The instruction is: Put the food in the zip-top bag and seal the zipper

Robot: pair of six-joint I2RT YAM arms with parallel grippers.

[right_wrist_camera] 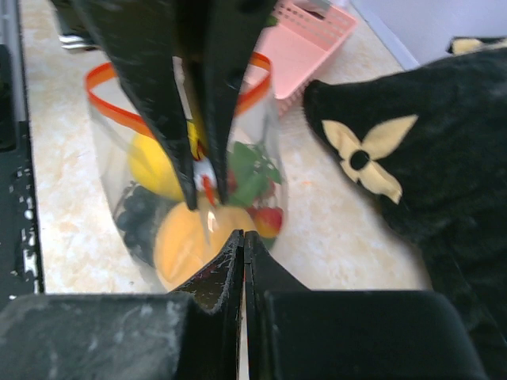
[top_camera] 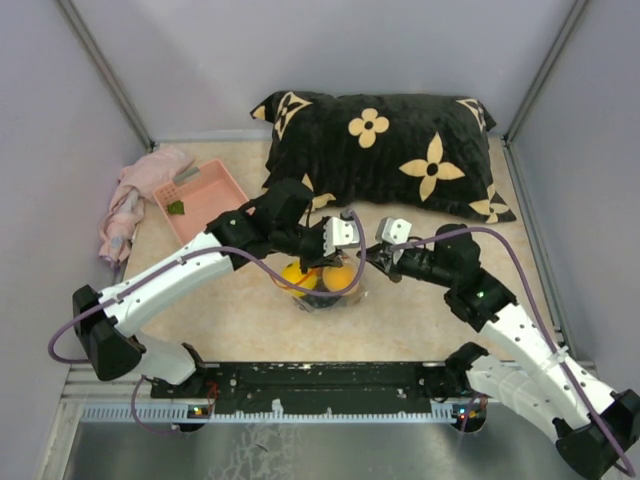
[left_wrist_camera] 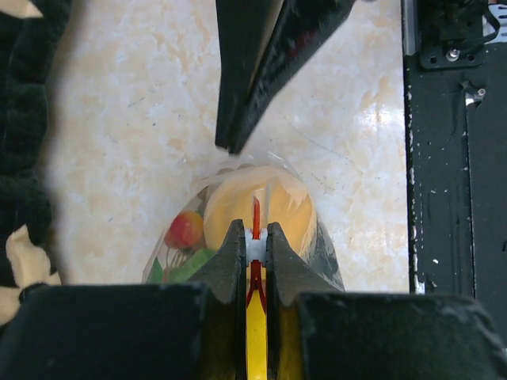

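Observation:
A clear zip top bag (right_wrist_camera: 127, 214) with an orange-red zipper stands open on the table, holding a round orange item (left_wrist_camera: 230, 198), a yellow item (right_wrist_camera: 150, 162), a red item (left_wrist_camera: 182, 229) and green leaves (right_wrist_camera: 249, 178). My left gripper is shut on the bag's zipper edge, above the food. My right gripper is shut with nothing visible between its fingers, just to the right of the left one and the bag.
A pink basket (top_camera: 205, 200) with a small green item and a pink cloth (top_camera: 135, 205) are at back left. A black patterned pillow (top_camera: 380, 150) lies along the back. The table is clear at front left and right.

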